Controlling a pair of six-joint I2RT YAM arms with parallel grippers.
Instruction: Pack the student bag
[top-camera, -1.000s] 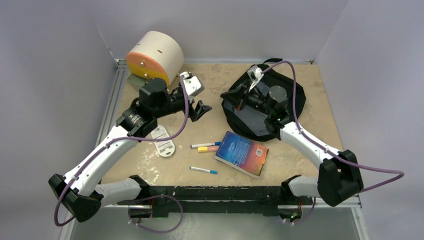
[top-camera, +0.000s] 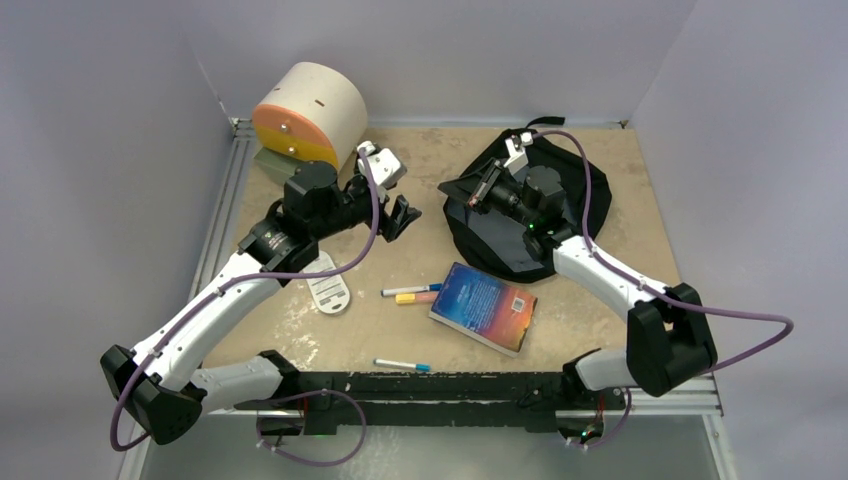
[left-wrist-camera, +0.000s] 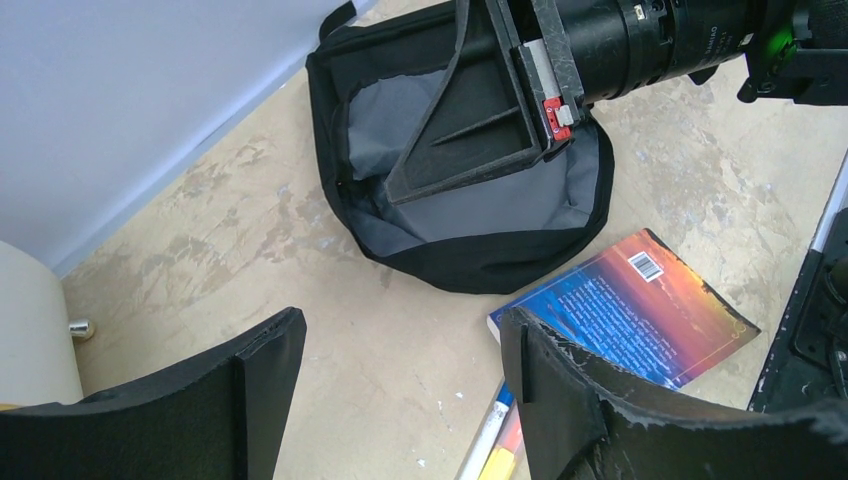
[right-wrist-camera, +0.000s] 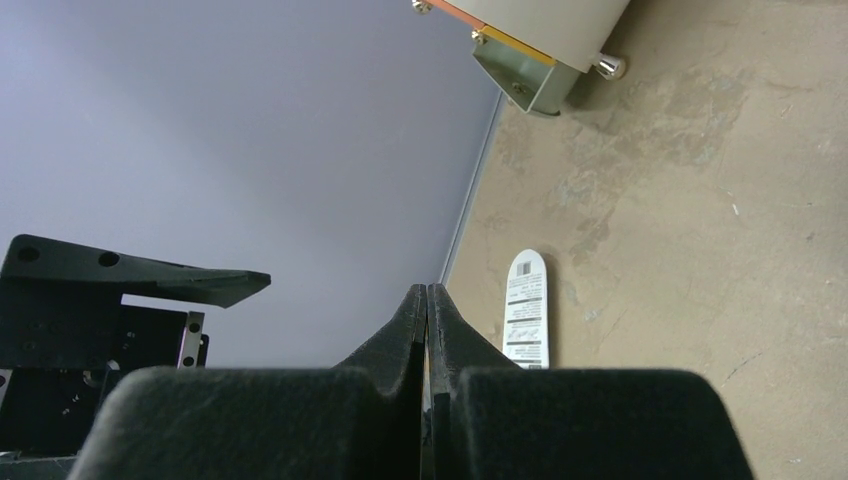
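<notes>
The black bag (top-camera: 490, 245) lies open at the back right, with my right gripper above it, shut with nothing between its fingers. My left gripper hangs open and empty left of the bag. A book (top-camera: 480, 305) lies in front of the bag, beside a blue-capped marker (top-camera: 405, 290) and a yellow marker (top-camera: 410, 298). Another marker (top-camera: 400, 364) lies at the front edge. A white oval flat item (top-camera: 330, 292) lies on the left, partly hidden by the left arm in the top view.
A cream cylinder (top-camera: 325, 100) with an orange and yellow end stands at the back left. Pale walls (top-camera: 740, 180) enclose the table (top-camera: 600, 320). Bare tabletop shows in the middle and right of the book.
My right arm has shifted slightly up and its elbow inward since a second ago. The front marker has moved toward the near edge. The left arm has barely moved.
</notes>
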